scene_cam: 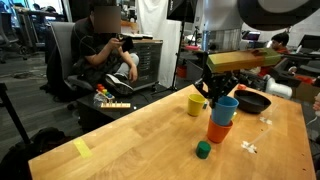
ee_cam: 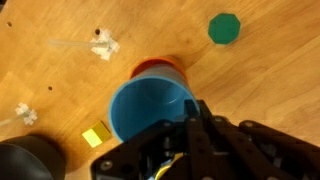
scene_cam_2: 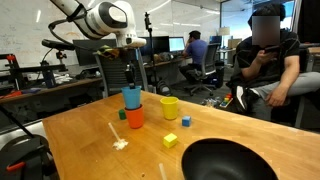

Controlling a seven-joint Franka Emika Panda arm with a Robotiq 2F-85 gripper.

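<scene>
My gripper is shut on the rim of a blue cup (ee_cam: 140, 106). In exterior view 1, the blue cup (scene_cam: 223, 108) is over the orange-red cup (scene_cam: 217, 133), its lower end seemingly within the opening. Exterior view 2 likewise has the blue cup (scene_cam_2: 131, 97) just above and overlapping the orange-red cup (scene_cam_2: 137, 118), which stands on the wooden table. From the wrist, only a strip of the orange cup's rim (ee_cam: 158, 61) shows behind the blue one, so how deep the blue cup sits cannot be told.
A green piece (scene_cam: 203, 150) stands close by the orange cup. Around them are a yellow cup (scene_cam_2: 169, 107), a yellow block (scene_cam_2: 170, 140), a blue block (scene_cam_2: 186, 121) and a black pan (scene_cam_2: 230, 160). The table's left half (scene_cam: 120, 150) in exterior view 1 is mostly clear.
</scene>
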